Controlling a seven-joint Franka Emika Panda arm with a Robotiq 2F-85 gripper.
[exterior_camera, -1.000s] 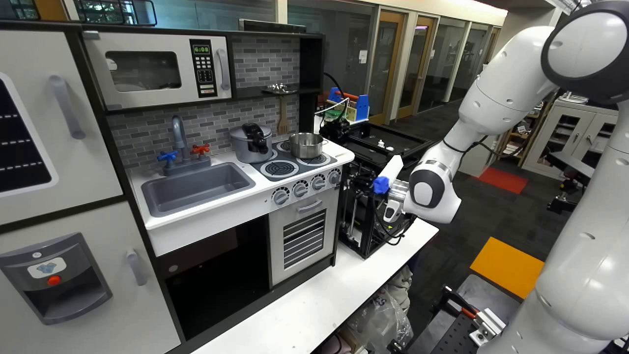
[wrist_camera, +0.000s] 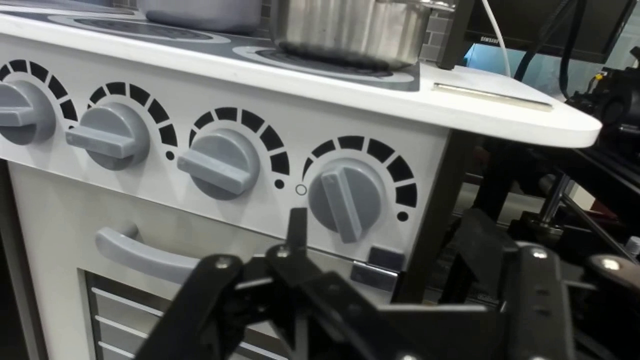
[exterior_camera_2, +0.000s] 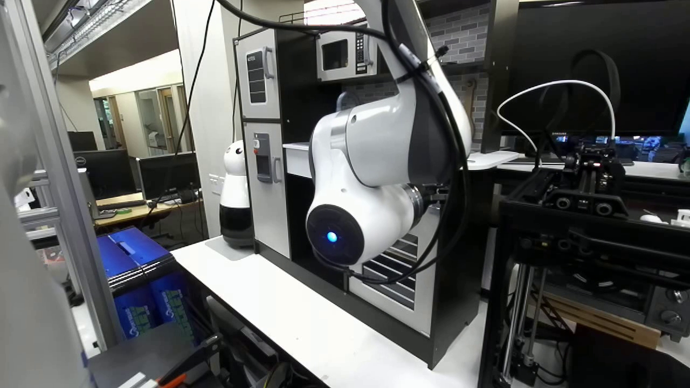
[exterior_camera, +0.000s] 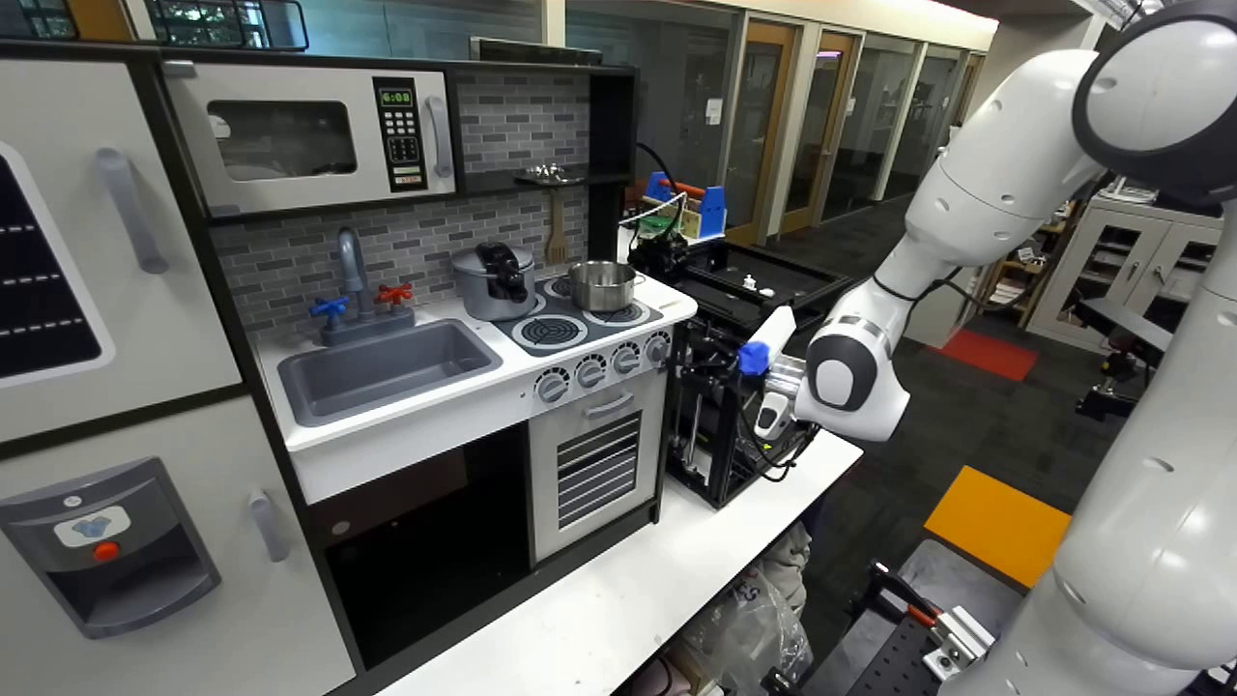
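Note:
My gripper stands part open in the wrist view, one finger at the centre and the other to the right, with nothing held between them. It is in front of the toy stove, and the rightmost grey knob (wrist_camera: pixel 345 201) shows just above and between the fingertips, apart from them. That knob's bar is steeply tilted, while the other grey knobs, such as the neighbouring knob (wrist_camera: pixel 220 163), have bars lying nearer level. A metal pot (wrist_camera: pixel 351 30) sits on the burner above. In exterior view 1 the fingers are hard to make out against the black printer frame.
Below the knobs is the oven door handle (wrist_camera: pixel 150 255). A grey pot with a black handle (exterior_camera: pixel 495 284) stands to the left of the metal pot, beside the sink (exterior_camera: pixel 388 369). A black printer frame (exterior_camera: pixel 719 464) crowds the stove's right side. The white table (exterior_camera: pixel 580 615) in front is clear.
The arm's wrist has shifted very slightly right and up in exterior view 1. The stove, pots and knobs look unmoved.

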